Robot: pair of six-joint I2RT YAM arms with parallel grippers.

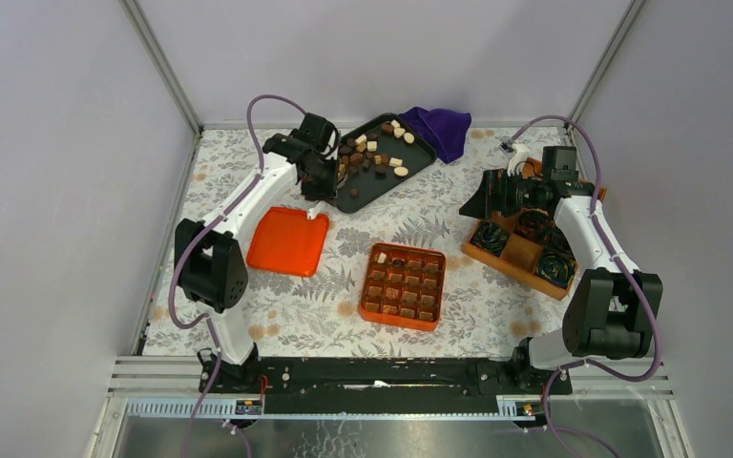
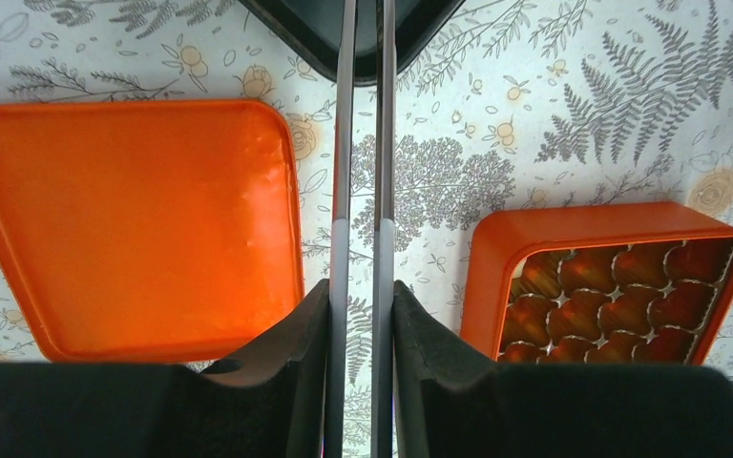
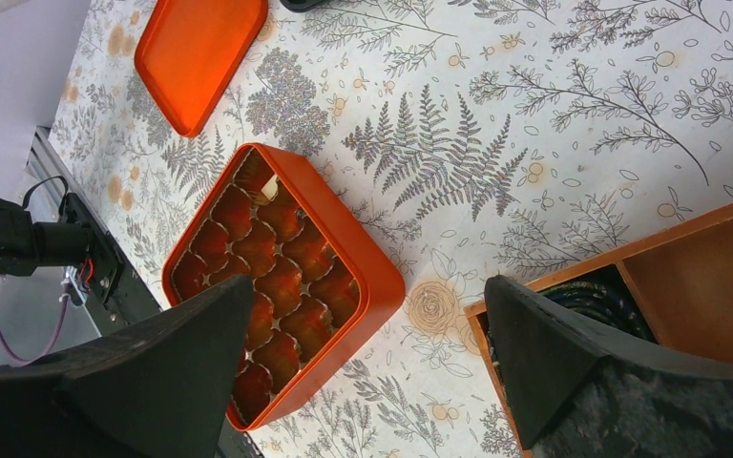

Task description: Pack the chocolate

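Several brown and white chocolates (image 1: pixel 379 157) lie in the dark tray (image 1: pixel 367 200) at the back of the table. My left gripper is shut on long metal tongs (image 2: pixel 385 172). The tongs reach up past the left wrist view's top edge, so whether their tips hold a chocolate is hidden. From above, the left hand is over the tray's left end. An orange box (image 1: pixel 402 324) with a brown divided insert stands at front centre; its back-left compartment holds a pale piece (image 1: pixel 382 258). My right gripper hangs open with nothing between its fingers.
A shallow orange lid (image 1: pixel 288 243) lies left of the box. Bundled dark cables fill parts of the wooden organiser (image 1: pixel 517 250) under the right arm. A purple cloth (image 1: pixel 444 131) touches the tray's back edge. Bare tablecloth separates box and organiser.
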